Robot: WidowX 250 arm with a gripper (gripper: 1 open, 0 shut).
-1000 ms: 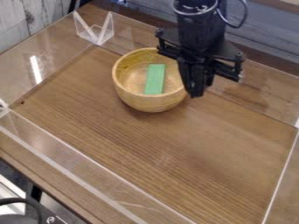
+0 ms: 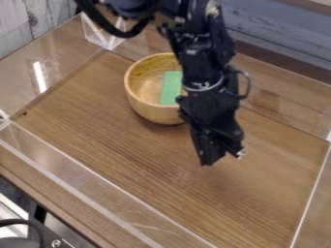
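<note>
The black robot arm reaches down from the top centre, and its gripper (image 2: pixel 207 153) hangs low over the wooden table (image 2: pixel 130 194), just in front and to the right of a yellow bowl (image 2: pixel 139 92). The gripper is shut, with nothing seen between its fingers. A green block (image 2: pixel 169 87) sits inside the bowl, partly hidden behind the arm.
A clear plastic piece (image 2: pixel 104 29) stands at the back left. Low rims and walls edge the table. The front and right of the table are bare.
The arm has come forward and down, from the back right of the bowl to in front of it, now covering part of the bowl. The bowl and block look unmoved.
</note>
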